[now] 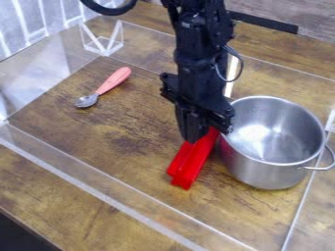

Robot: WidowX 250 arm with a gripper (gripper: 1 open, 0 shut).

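My black gripper (197, 123) points down just above the upper end of a red bar-shaped object (187, 167) on the wooden table, beside the left rim of a steel pot (268, 162). Its fingers look close together; whether anything is between them is hard to tell, as the arm hides the top of the red object.
A spoon with a pink handle (109, 84) lies at the upper left. Clear panels edge the table. The middle left of the wooden table (92, 147) is free.
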